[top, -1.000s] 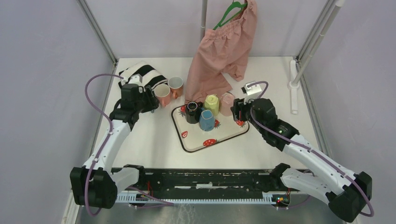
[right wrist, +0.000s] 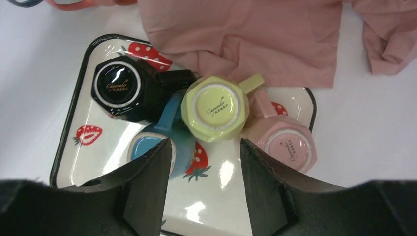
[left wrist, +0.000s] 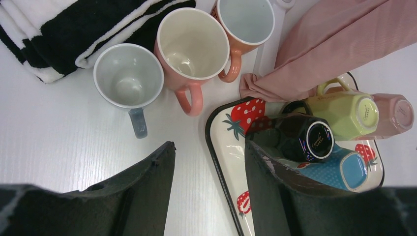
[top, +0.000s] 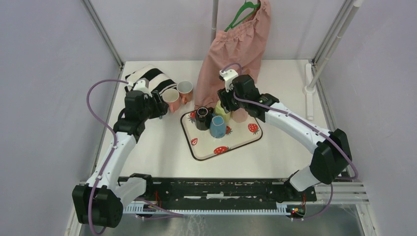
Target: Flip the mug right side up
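On the strawberry tray (top: 211,155) stand several upside-down mugs: black (right wrist: 118,88), yellow-green (right wrist: 215,108), blue (right wrist: 164,140) and pink (right wrist: 289,142). My right gripper hangs over the tray, part open and empty, with the yellow-green mug ahead of its fingers in the right wrist view. From the top, the right arm partly covers the yellow-green and pink mugs. My left gripper is part open, nothing between its fingers. Upright mugs stand at the left: grey (left wrist: 129,76), pink (left wrist: 192,44) and orange (left wrist: 246,19).
A striped black-and-white towel (top: 152,77) lies at the back left. Pink cloth (top: 223,69) hangs from a green hanger (top: 243,14) and drapes down to the tray's back edge. Bare table (top: 152,152) shows left of the tray.
My right gripper has moved left over the tray, from beside the pink mug to above the yellow-green one. The left arm shifted only slightly. The mugs have stayed put.
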